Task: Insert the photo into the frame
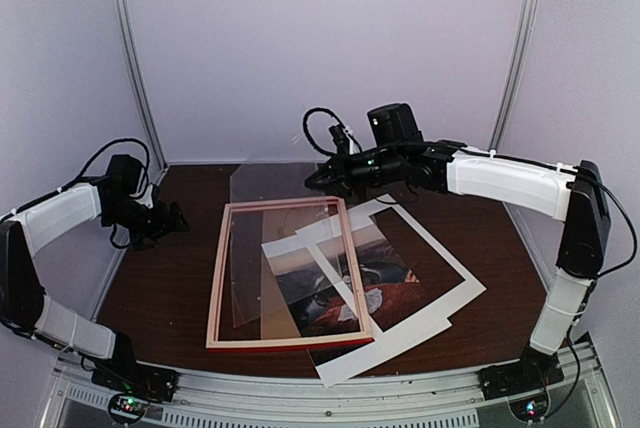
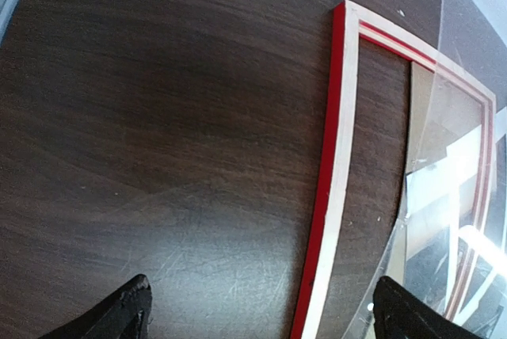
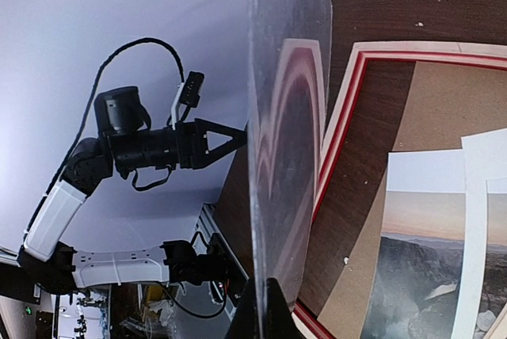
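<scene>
The red-and-white frame (image 1: 216, 278) lies flat, an empty border, in the middle of the table. Under its opening and beyond its right side lie photo prints with white borders (image 1: 455, 293); how they overlap is hard to tell. A landscape photo (image 3: 420, 260) shows through the opening, on a brown board (image 3: 432, 117). A clear sheet (image 1: 268, 182) hangs tilted above the frame, with my right gripper (image 1: 312, 184) shut on its edge; in the right wrist view the sheet (image 3: 289, 141) rises from between the fingertips. Left of the frame, my left gripper is open and empty.
Bare dark table (image 2: 174, 133) lies between my left gripper and the frame. Walls (image 1: 320, 58) close in the back and both sides. A metal rail (image 1: 330, 378) runs along the front edge.
</scene>
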